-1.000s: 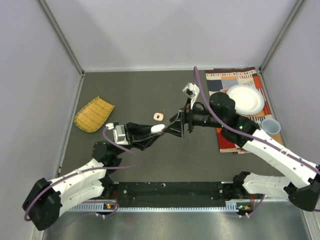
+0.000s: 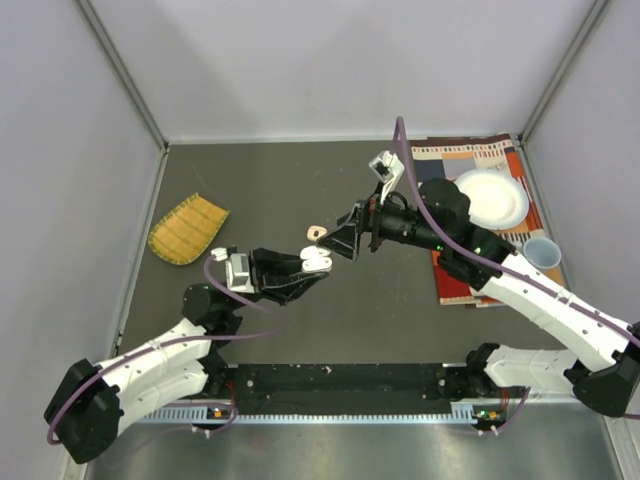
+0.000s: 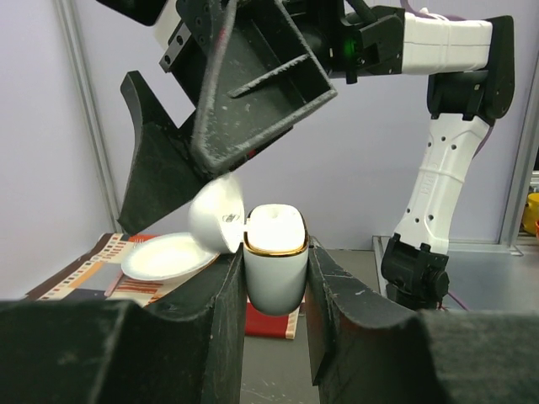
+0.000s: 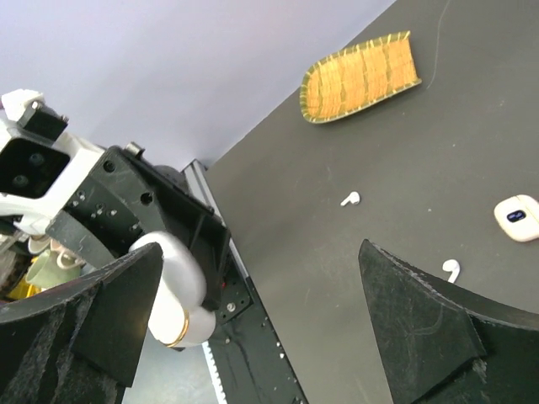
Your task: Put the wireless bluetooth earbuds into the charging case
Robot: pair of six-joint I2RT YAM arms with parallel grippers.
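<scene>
A white charging case with a gold rim [image 3: 276,261] is pinched upright between the fingers of my left gripper, which is shut on it. Its lid [image 3: 217,215] stands swung open. My right gripper [image 2: 338,246] is open beside the lid, nothing held between its fingers. In the right wrist view the lid [image 4: 178,273] appears close to the left-hand finger; whether they touch, I cannot tell. Two white earbuds lie apart on the table: one earbud [image 4: 351,199] farther in, another earbud [image 4: 452,268] near the right-hand finger. Neither earbud shows in the top view.
A small pale square case with a dark oval [image 2: 316,233] lies just behind the grippers. The woven yellow tray [image 2: 188,229] is at the left. To the right are a white plate [image 2: 492,199] on a striped cloth and a pale blue cup [image 2: 542,252]. The table's back middle is clear.
The case's lid has opened away from its body, where it looked closed a second ago. My right gripper has shifted slightly up and left in the top view. The left arm stays put.
</scene>
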